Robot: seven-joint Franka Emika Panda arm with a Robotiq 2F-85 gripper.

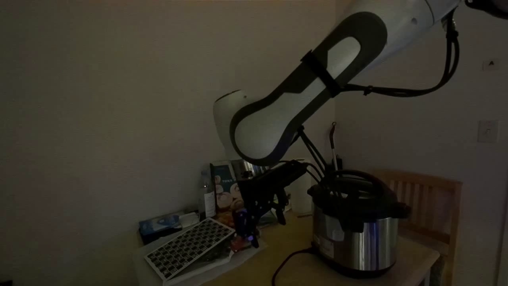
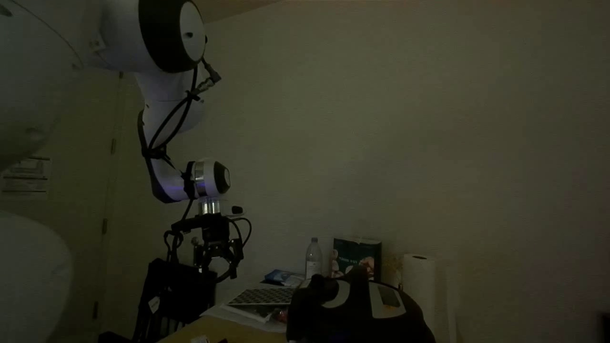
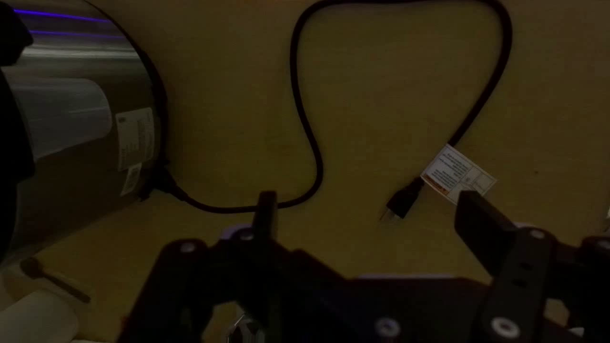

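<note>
My gripper is open over the table, with its fingers wide apart and nothing held between them. In the wrist view a black power cord (image 3: pixel 313 146) curves across the tabletop from a steel pressure cooker (image 3: pixel 63 166). The cord ends in a black plug (image 3: pixel 404 197), which lies flat below the gap between the fingers, closer to the right one. A white printed tag (image 3: pixel 457 173) hangs on the cord just behind the plug. Exterior view 1 has the gripper (image 1: pixel 269 233) left of the cooker (image 1: pixel 356 238), apart from it and above the table.
A white grid tray (image 1: pixel 190 248) and packets crowd the table's left side. Behind stand a clear bottle (image 1: pixel 207 198) and a food box (image 1: pixel 222 188). A paper towel roll (image 2: pixel 418 286) is at the back. Bare tabletop (image 3: pixel 371 103) surrounds the cord.
</note>
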